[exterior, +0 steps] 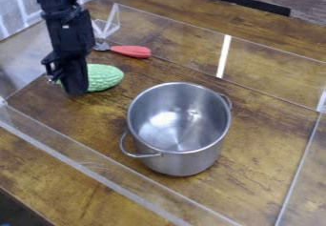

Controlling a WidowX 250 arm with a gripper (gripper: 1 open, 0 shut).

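The black gripper (64, 75) reaches down from the upper left onto the left end of a pale green, textured oblong object (99, 77), which lies on the wooden table. Its fingertips are dark and partly overlap the object, so I cannot see whether anything is between them. A steel pot (178, 125) with two side handles stands to the right and nearer the front, apart from both.
A red-handled utensil (130, 51) lies behind the green object. Clear panels or edges run along the left and right of the work area. The wooden table (254, 77) is bare behind and right of the pot.
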